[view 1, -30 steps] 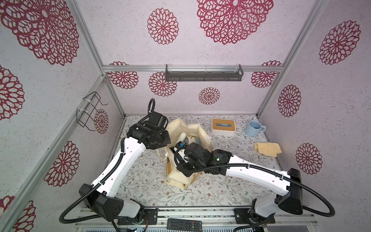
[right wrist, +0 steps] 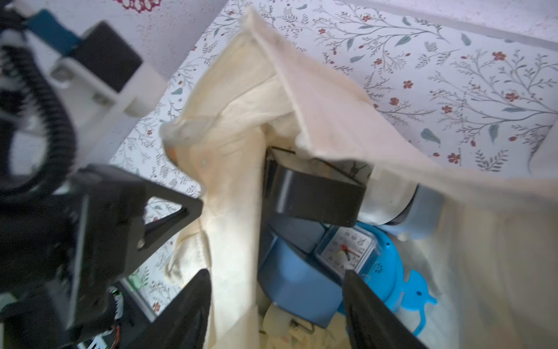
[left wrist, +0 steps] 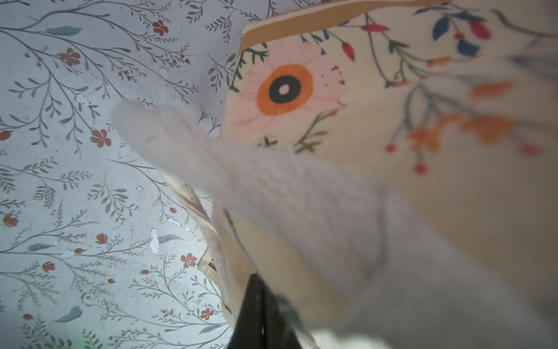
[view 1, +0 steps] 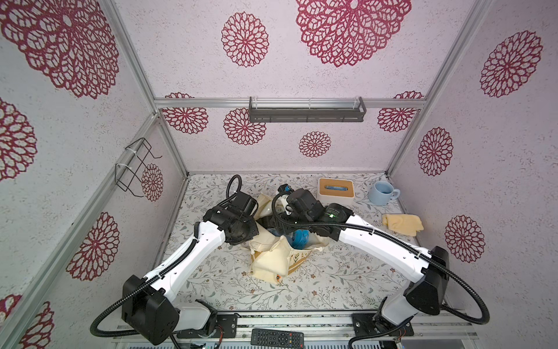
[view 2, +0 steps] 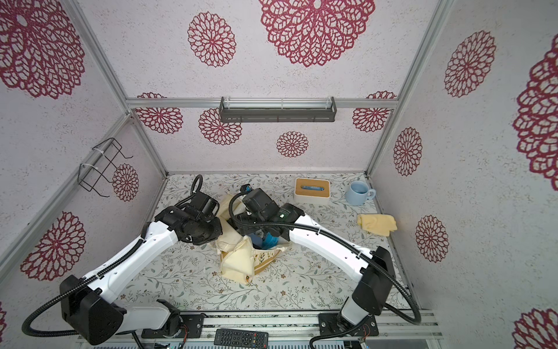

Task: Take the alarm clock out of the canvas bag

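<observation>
The cream canvas bag (view 1: 273, 261) stands mid-table, crowded with objects. In the right wrist view a small clock with a white face (right wrist: 346, 249) lies inside it, among dark boxes and blue items. My left gripper is shut at the bag's left side, close against its flowered cloth, which hides much of the fingertips; whether cloth is between them is unclear. My right gripper hangs above the bag's opening, fingers parted over the contents with nothing seen held.
A white tray (view 1: 336, 197), blue mug (view 1: 380, 195) and folded yellow cloth (view 1: 402, 224) are at the right back and side. A remote (view 1: 277, 338) lies at the front edge. Table space is clear around the bag.
My right arm has risen and moved toward the back over the bag. My left arm has lowered and shifted right, and the bag's top has deformed.
</observation>
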